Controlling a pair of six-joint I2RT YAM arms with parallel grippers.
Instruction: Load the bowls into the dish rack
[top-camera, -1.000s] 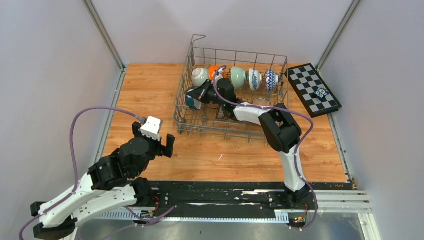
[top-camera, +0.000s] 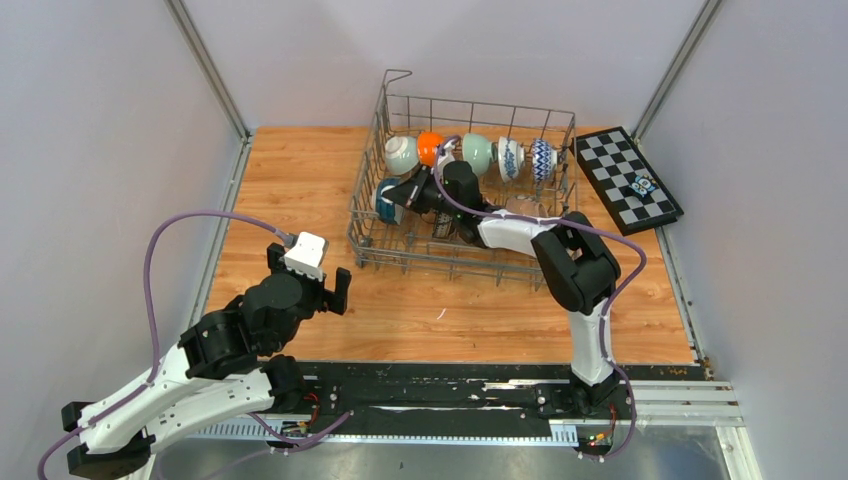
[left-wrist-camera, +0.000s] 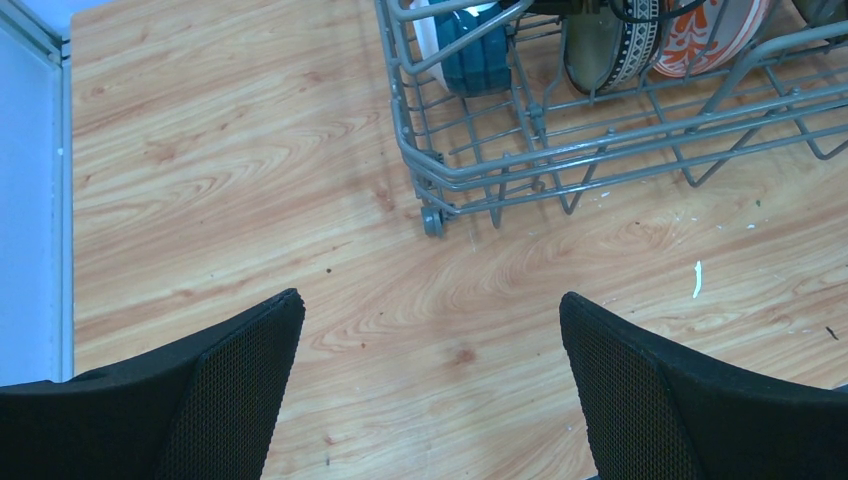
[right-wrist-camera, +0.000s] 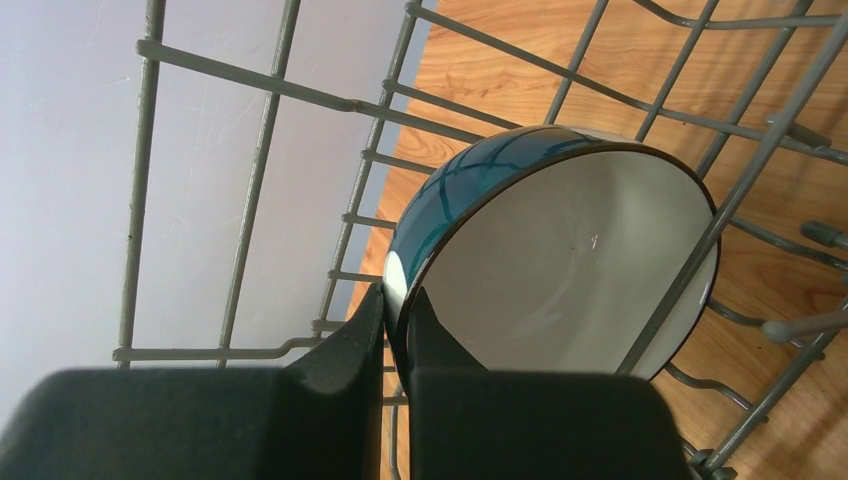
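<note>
A teal bowl with white inside (right-wrist-camera: 540, 260) stands on its side among wires at the left of the dish rack (top-camera: 460, 265). My right gripper is shut on its rim. In the top view that gripper reaches over the rack from the right, at the bowl (top-camera: 383, 205). Other bowls stand in the back row: pale green (top-camera: 401, 152), orange (top-camera: 428, 142), green (top-camera: 475, 153) and two blue-patterned ones (top-camera: 543, 162). More bowls show partly in the front, beneath the arm. My left gripper is open over bare wood at the rack's front left, nothing between its fingers.
A checkerboard (top-camera: 615, 175) with a small object on it lies right of the rack. The wooden table (top-camera: 285, 170) is clear to the left and in front of the rack. Walls stand on three sides.
My right gripper and arm have shifted slightly to the right, the teal bowl moving a little with them. The left arm is nearly unchanged.
</note>
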